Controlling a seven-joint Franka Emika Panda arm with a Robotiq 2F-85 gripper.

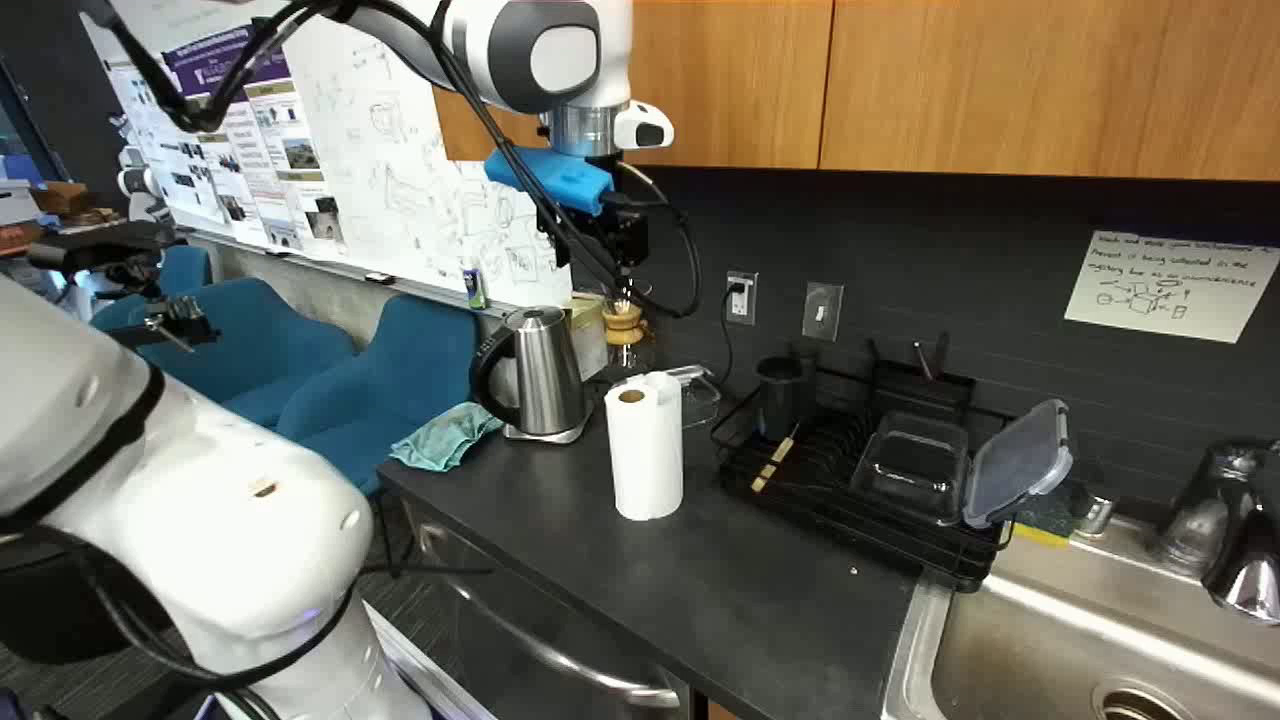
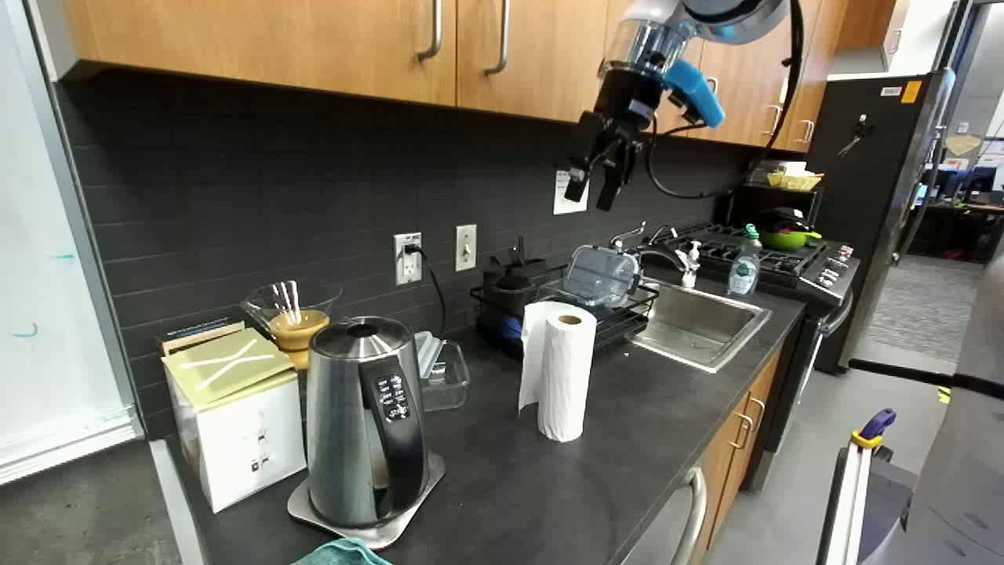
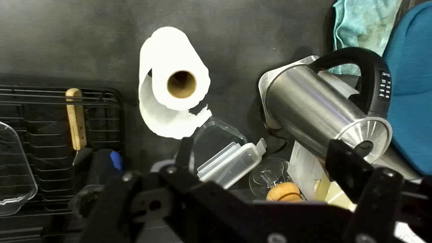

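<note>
My black gripper hangs high over the counter, its two fingers spread apart with only air between them. In the wrist view the gripper is open too, one finger at lower middle and the other near the kettle's lid, though above it. A white paper towel roll stands upright on the dark counter, a loose sheet curling off its side. Left of it in exterior view 1 is a steel kettle with a black handle, on its base. Neither is touched by the gripper.
A black dish rack holds clear containers and a wooden-handled utensil, beside the sink. A white box, a glass coffee maker and a clear container stand by the wall. A teal cloth lies near the kettle. Wooden cabinets hang above.
</note>
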